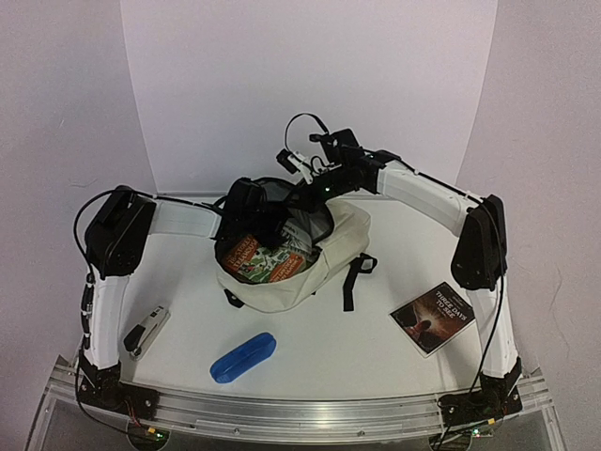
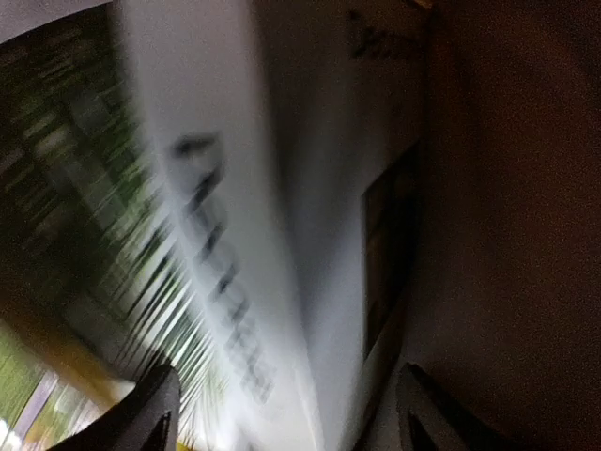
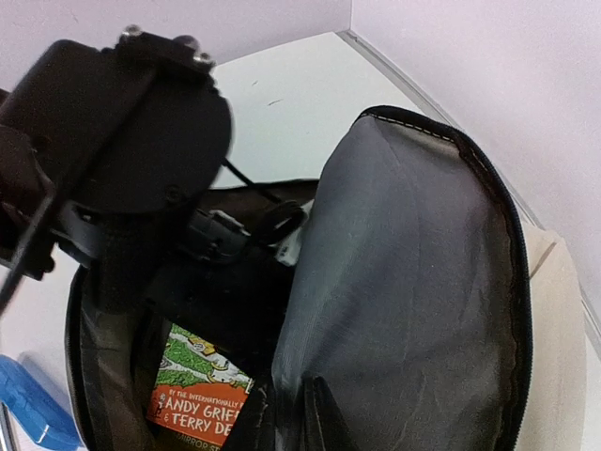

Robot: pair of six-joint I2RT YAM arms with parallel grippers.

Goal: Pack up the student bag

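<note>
The cream bag (image 1: 338,246) lies open at the table's middle, its dark mouth facing the front left. Inside shows a colourful book with white lettering on orange; the right wrist view shows part of its orange cover (image 3: 192,404). My left gripper is inside the mouth, fingers apart on either side of a blurred white book spine (image 2: 211,216), with gaps at both sides. Seen from above, the left arm hides part of that white book. At the bag's upper rim, my right gripper is shut on the grey lining (image 3: 404,272), holding the flap up.
A blue case (image 1: 243,357) lies at the front, with a white and black stapler (image 1: 146,333) to its left. A dark-covered book (image 1: 433,318) rests at the right. A black strap (image 1: 353,282) trails from the bag.
</note>
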